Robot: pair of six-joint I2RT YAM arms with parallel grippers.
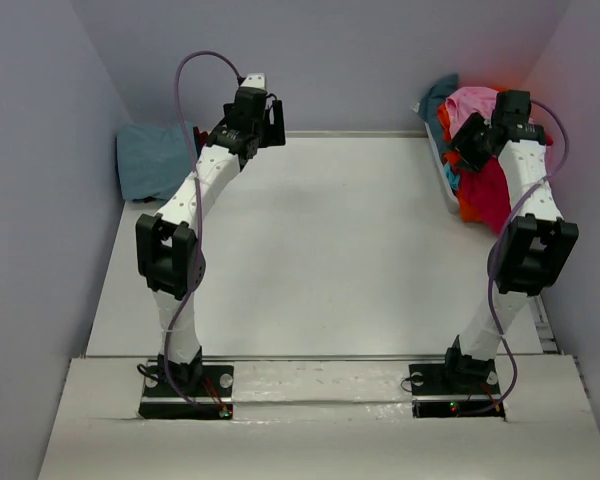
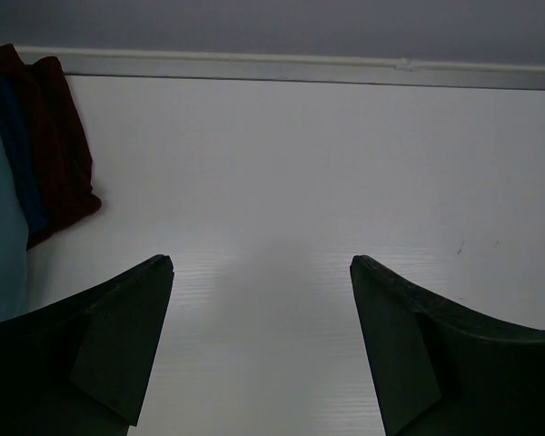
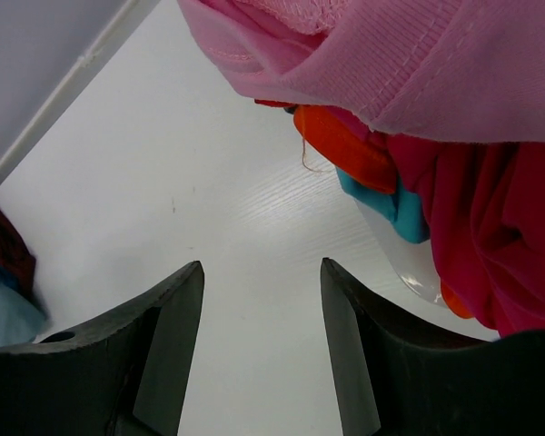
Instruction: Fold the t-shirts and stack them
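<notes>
A heap of unfolded shirts fills the white bin [image 1: 440, 172] at the back right: a pink shirt [image 3: 436, 73] on top, with red cloth [image 3: 500, 218], orange cloth [image 3: 345, 145] and teal cloth [image 3: 395, 204] below. My right gripper [image 1: 467, 143] hovers over the bin's left part, fingers apart, nothing between them in the right wrist view. Folded shirts lie stacked at the back left, a grey-blue one [image 1: 155, 162] on top and a dark red one [image 2: 59, 136] showing at the side. Right of that stack, my left gripper [image 1: 272, 124] stands open and empty.
The white table [image 1: 320, 250] is bare between the stack and the bin. Grey walls [image 1: 320, 60] close in the back and both sides. A purple cable [image 1: 201, 200] runs along each arm.
</notes>
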